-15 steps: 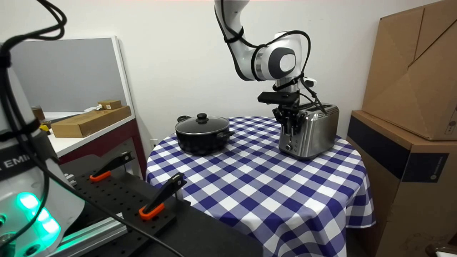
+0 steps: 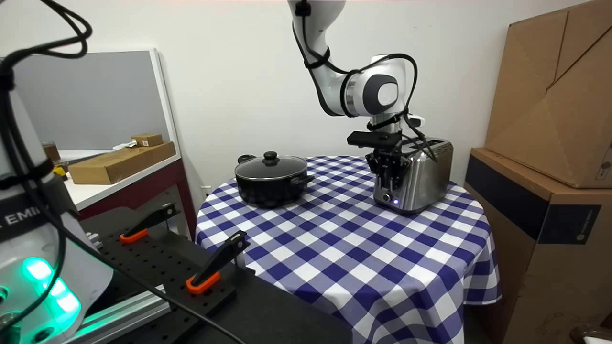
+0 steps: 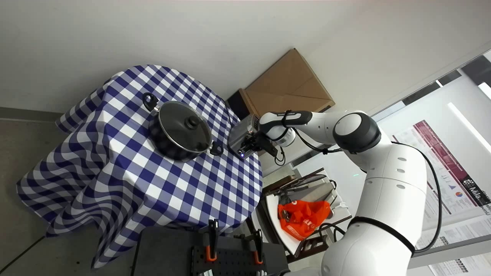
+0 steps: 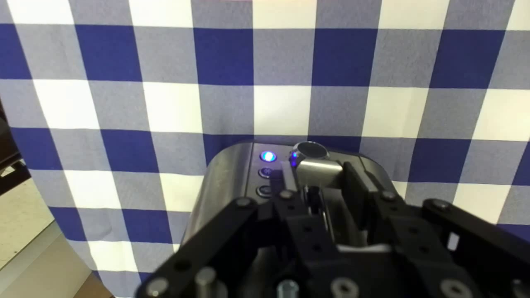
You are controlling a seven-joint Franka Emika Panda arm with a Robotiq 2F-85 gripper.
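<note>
A silver toaster (image 2: 425,177) stands on the right side of the checked cloth. My gripper (image 2: 391,182) reaches down its control end, shut on the toaster's lever (image 4: 320,173). In the wrist view the metal lever sits between the black fingers, low against the round knob (image 4: 311,150). A blue light (image 4: 268,156) glows on the top one of the small buttons beside it. The slots of the toaster are mostly out of sight, so I cannot tell whether anything is inside.
A black pot (image 2: 270,186) with a glass lid stands at the table's left. Cardboard boxes (image 2: 536,241) rise close to the table's right edge. Bare checked tablecloth (image 2: 338,229) covers the front and middle.
My gripper has moved down along the toaster's front, and the lever is low. A blue light shows on the panel where none was lit before. The pot has stayed put.
</note>
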